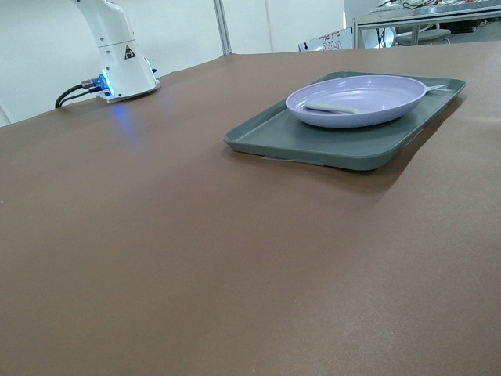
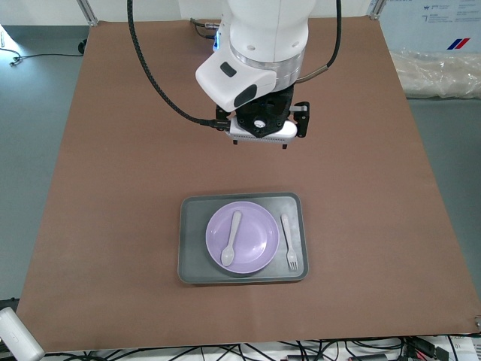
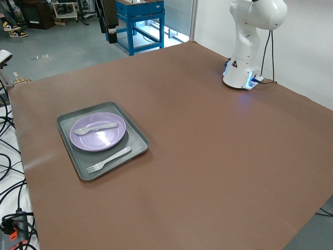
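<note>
A grey tray (image 2: 194, 248) lies on the brown table, holding a lilac plate (image 2: 256, 241) with a white spoon (image 2: 229, 248) across it. A white fork (image 2: 291, 248) lies on the tray right of the plate in the left view. The gripper (image 2: 260, 144) hangs beyond the tray in that view, under the white arm, with small dark fingertips pointing down; whether it is open or shut is unclear. In the right view only part of it (image 3: 111, 31) shows at the top edge.
The brown table (image 2: 113, 188) is otherwise bare around the tray. Cables and hardware run along the near edge in the left view. A blue metal stand (image 3: 130, 36) stands beyond the table.
</note>
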